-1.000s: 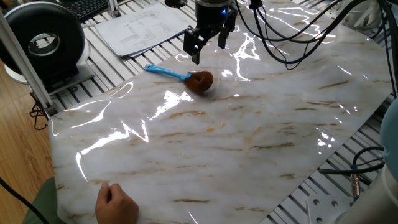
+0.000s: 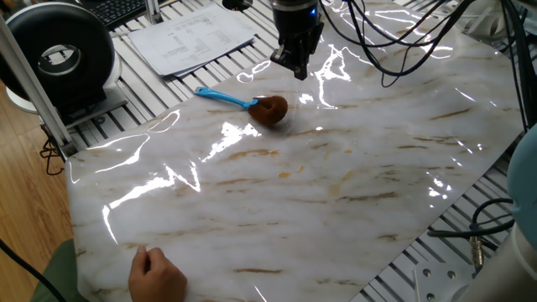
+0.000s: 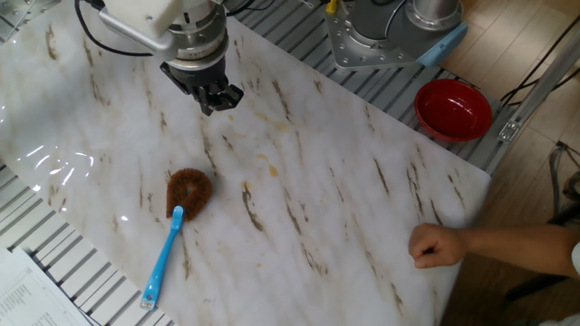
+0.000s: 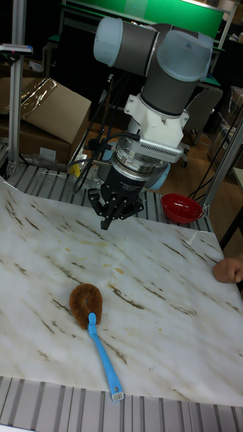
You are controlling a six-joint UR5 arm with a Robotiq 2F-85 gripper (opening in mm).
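Observation:
A brush with a round brown bristle head point(image 3: 188, 192) and a blue handle point(image 3: 161, 261) lies flat on the marbled sheet point(image 3: 344, 217). In the third exterior view its head point(image 4: 86, 304) points toward the robot and its handle point(image 4: 103, 358) toward the near edge. My gripper point(image 3: 223, 101) hangs above the sheet, clear of the brush, on the robot's side of it. Its dark fingers look apart, and nothing shows between them. From the first exterior view, the gripper point(image 2: 299, 70) appears just above and right of the bristle head point(image 2: 268, 110).
A red bowl point(image 3: 452, 110) stands near the sheet's edge by the robot base point(image 3: 367, 32). A person's fist point(image 3: 435, 245) rests on the sheet. Papers point(image 2: 191, 38) lie on the slatted table beyond the handle. Cables point(image 2: 394, 38) hang near the arm. The sheet's middle is mostly bare.
My gripper has shifted right in the first exterior view and turned, so its fingers now overlap more from that side. The brush and the fist have stayed put.

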